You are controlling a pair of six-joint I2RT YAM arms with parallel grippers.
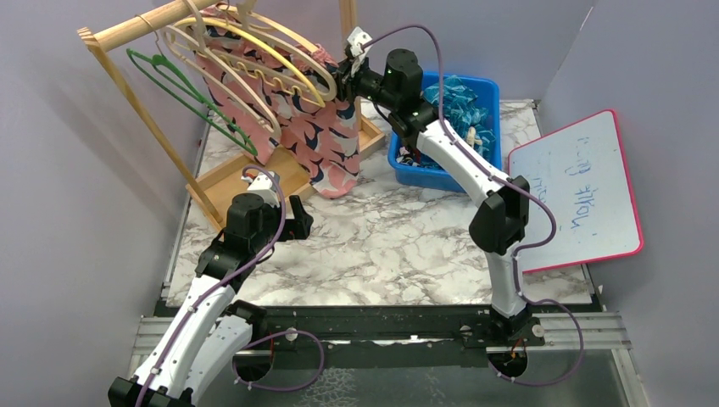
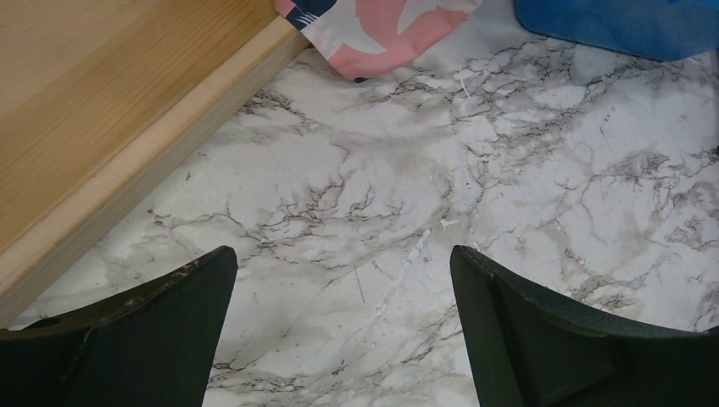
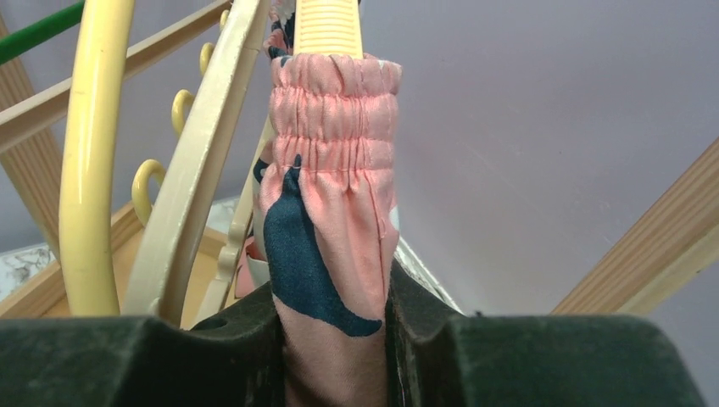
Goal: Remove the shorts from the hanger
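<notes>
The pink shorts (image 1: 320,136) with dark and white shapes hang on the rack among several hangers. In the right wrist view, their gathered waistband (image 3: 335,110) wraps the end of a pale yellow hanger (image 3: 328,27). My right gripper straddles that end of the waist, one dark finger (image 3: 242,339) on each side of the cloth. The fingers look close against it, but whether they clamp it is unclear. Low over the table, beside the rack's base, my left gripper is open and empty; only a lower corner of the shorts (image 2: 390,38) appears in its view.
Around the shorts hang a green hanger (image 1: 191,97) and a bright yellow one (image 1: 275,55). A blue bin (image 1: 424,175) with cloth inside sits under the right arm. To the right lies a whiteboard (image 1: 585,191). The front-middle marble table (image 1: 390,246) is clear.
</notes>
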